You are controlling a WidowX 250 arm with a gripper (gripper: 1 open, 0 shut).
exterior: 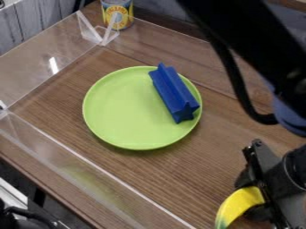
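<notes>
My gripper (266, 189) is at the lower right, partly cut off by the frame edge, shut on a yellow curved object (237, 204) that looks like a banana and hangs down from its fingers. To the upper left of the gripper, a green plate (125, 121) lies on the wooden table, with a blue ridged block (174, 93) on its right part.
A can (117, 14) stands at the back left near a clear plastic piece. Clear walls run along the left and near edges. The wooden table (191, 170) is bare between plate and gripper. The dark arm covers the upper right.
</notes>
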